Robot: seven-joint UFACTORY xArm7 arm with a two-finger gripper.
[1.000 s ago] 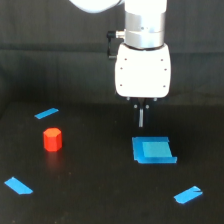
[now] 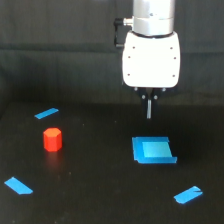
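A small red block (image 2: 52, 139) with a hexagonal outline stands on the dark table at the left. Right of the middle lies a darker blue square (image 2: 138, 146), with a lighter blue square (image 2: 157, 150) on it. My gripper (image 2: 149, 116) points down just above the far edge of the blue squares, well to the right of the red block. Its slim fingers look like one narrow dark shape, so their spacing is unclear. Nothing visible hangs from them.
Blue tape strips mark the table at the far left (image 2: 46, 113), near left (image 2: 18, 186) and near right (image 2: 188, 195). A dark curtain (image 2: 60, 60) closes off the back. Bare table stretches between the block and the squares.
My arm has shifted a little to the right, and the fingertips appear slightly higher in view. The red block and blue squares have stayed in place.
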